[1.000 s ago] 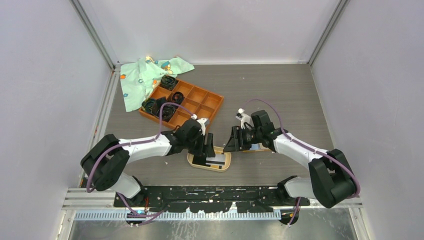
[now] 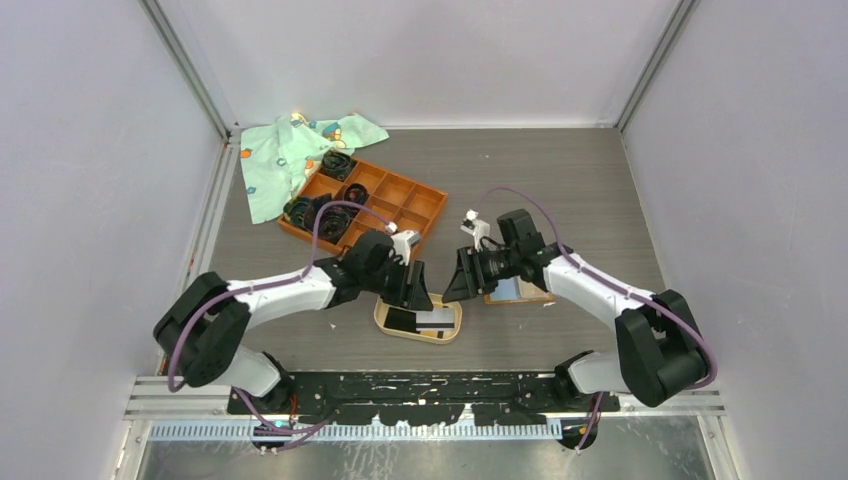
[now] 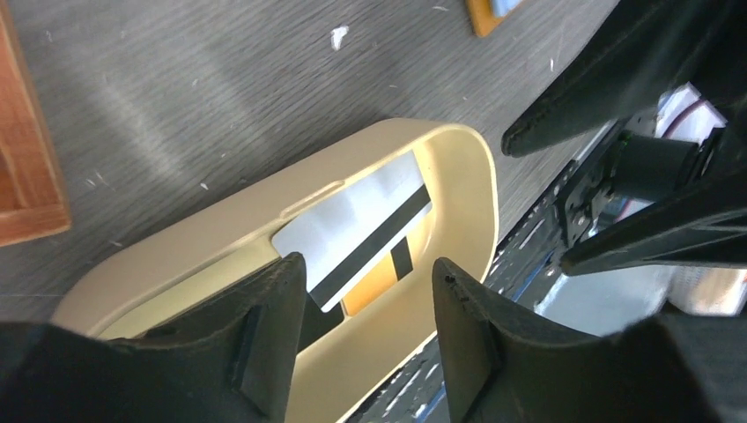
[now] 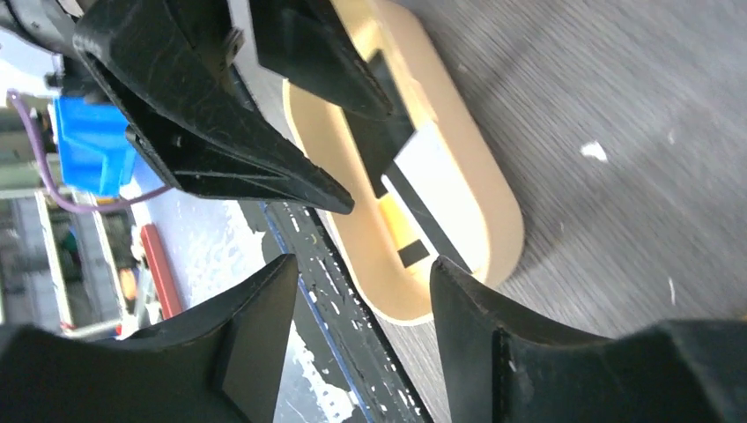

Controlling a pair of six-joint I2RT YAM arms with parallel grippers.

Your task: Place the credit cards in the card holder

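Note:
In the cream oval tray (image 2: pixel 384 324), a white card (image 3: pixel 348 225) with a black stripe lies along the far wall. It partly covers a yellow card (image 3: pixel 372 286) with a black band. A flat black item (image 4: pixel 380 123), perhaps the card holder, lies at the tray's left end. My left gripper hovers open over the tray, nothing between its fingers. My right gripper stands parted at the tray's right end, with no card between its fingertips. How much of the white card is covered by the wall is unclear.
Behind the left arm is a brown compartment box (image 2: pixel 418 205) holding several coiled black cables, with a green patterned cloth (image 2: pixel 275 170) beside it. A shallow container with light blue and beige contents (image 2: pixel 530 290) sits under the right arm. Both grippers are close together above the tray.
My right gripper has shifted slightly away from the front edge, baring more of the container under it. My left gripper moved a little. The white card has shifted slightly.

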